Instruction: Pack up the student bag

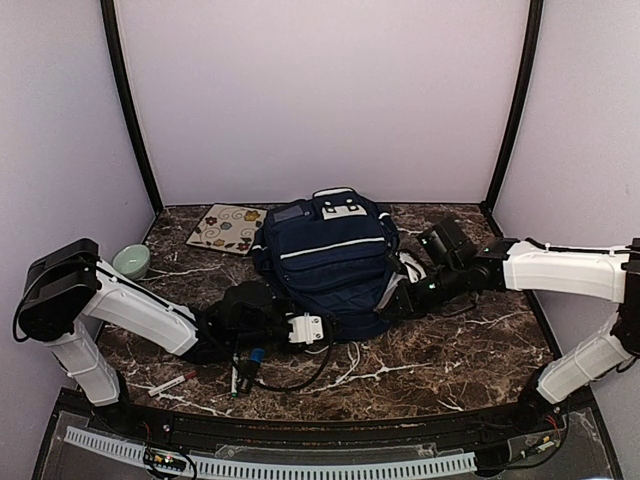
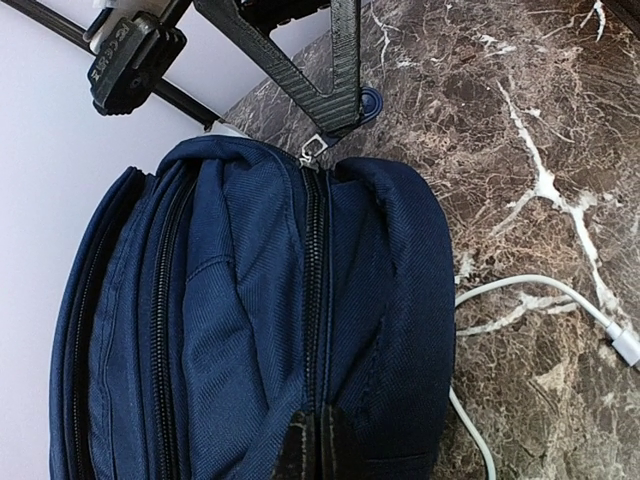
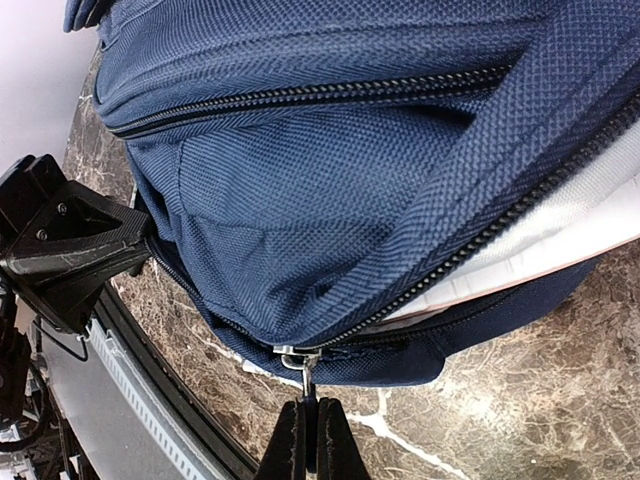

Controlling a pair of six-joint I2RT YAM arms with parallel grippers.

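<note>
The navy backpack lies on the marbled table, a zipped opening along its near edge. My left gripper is shut on fabric at one end of this edge. In the right wrist view, my right gripper is shut on a zipper pull, thin between its fingers. The left wrist view shows the same pull's metal slider beside the right finger. Past the slider the zip gapes, and something white with a thin edge shows inside the bag.
A flowered board lies back left, near a pale green bowl. A white cable runs by the bag. Several small items, among them a blue-capped one, lie at the front left. The right front is clear.
</note>
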